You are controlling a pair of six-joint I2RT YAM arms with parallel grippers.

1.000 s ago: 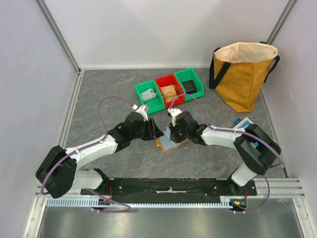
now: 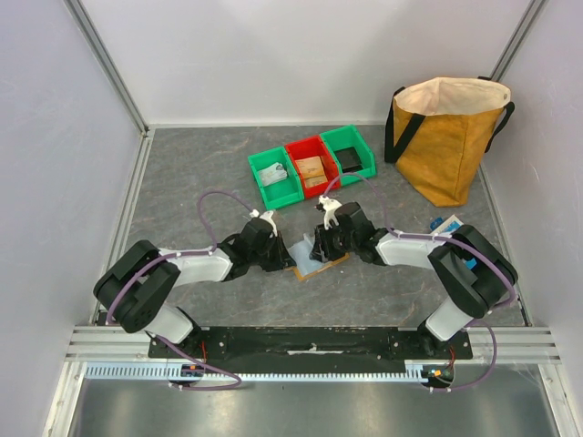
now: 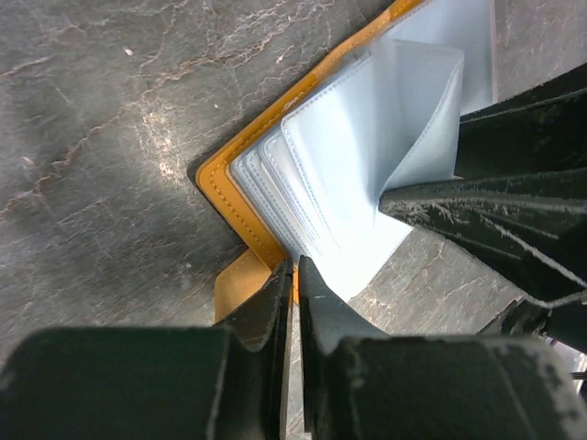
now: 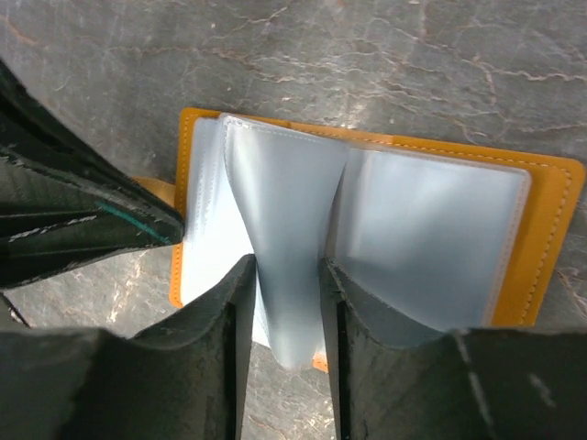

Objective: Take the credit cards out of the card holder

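Note:
The card holder, tan-edged with clear sleeves, lies open on the grey table. In the right wrist view, a raised, bent sleeve runs between the spread fingers of my right gripper; another sleeve lies flat beside it. The left wrist view shows a stack of sleeve edges along the tan border. My left gripper is low at that holder edge, beside the tan strap, its fingertips parted by only a narrow gap. No card can be clearly made out.
Behind the holder stand a green tray, a red tray and another green tray with items inside. A mustard bag stands at back right. Open table lies left and front of the holder.
My left gripper has moved down to the holder's left edge, and its fingers have come closer together. The right gripper has shifted slightly right and is still over the holder.

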